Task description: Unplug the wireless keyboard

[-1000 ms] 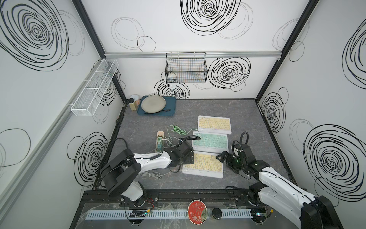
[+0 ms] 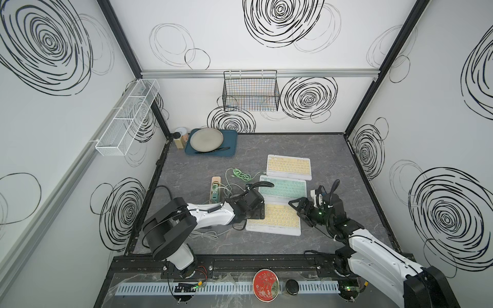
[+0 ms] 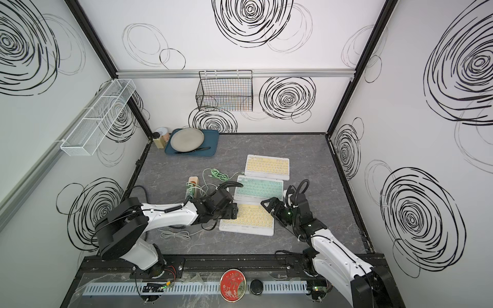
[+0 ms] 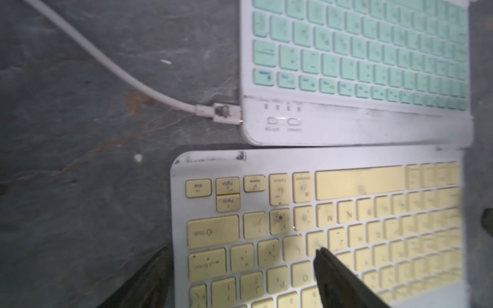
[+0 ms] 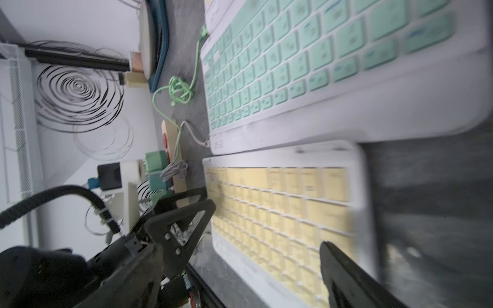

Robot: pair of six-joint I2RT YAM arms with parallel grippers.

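Three keyboards lie in a column: a far yellow one (image 2: 288, 166), a teal one (image 2: 287, 189) and a near yellow one (image 2: 277, 218). A white cable plug (image 4: 226, 113) meets the teal keyboard's left edge in the left wrist view. No plug shows on the visible part of the near keyboard's left edge. Over that keyboard's left part, my left gripper is open, only keys visible between its blurred fingers. At its right end stands my right gripper, open, nothing held; whether its fingers touch the keyboard cannot be told.
A power strip (image 2: 215, 190) stands left of the keyboards. A green cable bundle (image 2: 241, 175) lies behind it, and a pale coiled cable (image 2: 208, 235) lies in front. At the back left is a blue tray (image 2: 230, 139) with a plate. The far right table is clear.
The near yellow keyboard has slid slightly away, toward the teal one. My left gripper has shifted a little right. My right gripper has moved slightly away from the front edge.
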